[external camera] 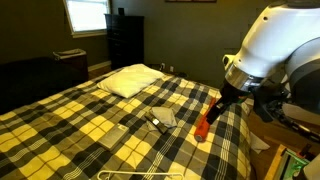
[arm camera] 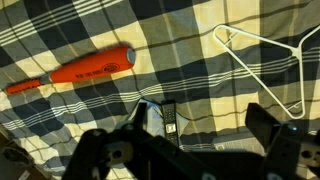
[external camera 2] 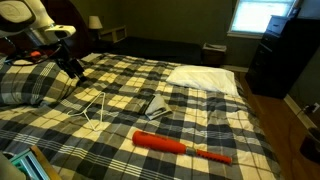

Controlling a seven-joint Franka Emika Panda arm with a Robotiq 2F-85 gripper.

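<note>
My gripper stands open over the bed in the wrist view, its two dark fingers wide apart with nothing held between them. Below it, seen through the gap, a black remote (arm camera: 170, 122) lies against a grey-white cloth-like item (arm camera: 152, 118). A red bat (arm camera: 92, 67) with a thinner handle is at the upper left of that view. To the right lies a white hanger (arm camera: 259, 72). From the second exterior view, the gripper (external camera 2: 77, 70) hangs at the left, above the bed and away from the bat (external camera 2: 160, 143).
The checked blanket (external camera 2: 110, 155) covers the bed, with much bare room around the items. A white pillow (external camera: 132, 80) rests at the far end. One pale flat patch (external camera: 115, 134) shows left of the remote. A dark dresser (external camera: 126, 40) stands beyond the bed.
</note>
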